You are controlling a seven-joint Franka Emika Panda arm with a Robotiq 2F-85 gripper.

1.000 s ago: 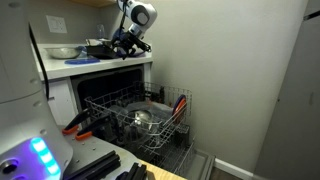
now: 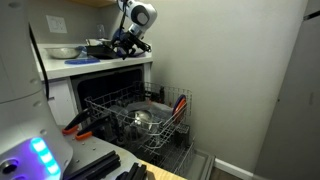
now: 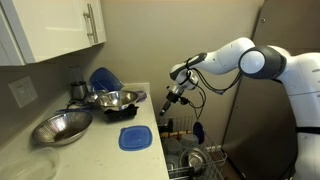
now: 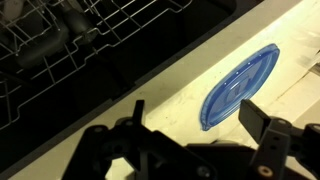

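Observation:
My gripper stands open in the wrist view, its two dark fingers well apart and nothing held between them. Beyond the fingers, a blue oval lid or dish [image 4: 240, 87] lies flat on the pale counter. From the second exterior view, the gripper [image 3: 168, 101] hangs near the counter's edge, to the right of and apart from the blue piece [image 3: 135, 138]. The first exterior view has the gripper [image 2: 124, 45] small and dark above the counter's end, where its fingers are hard to make out.
An extended dishwasher rack [image 2: 140, 118] holds a few dishes below the counter [image 2: 105, 66]. Metal bowls [image 3: 62, 129] and a clear bowl [image 3: 32, 164] occupy the counter's left side. A wall cabinet [image 3: 55, 25] hangs above. Bare counter lies around the blue piece.

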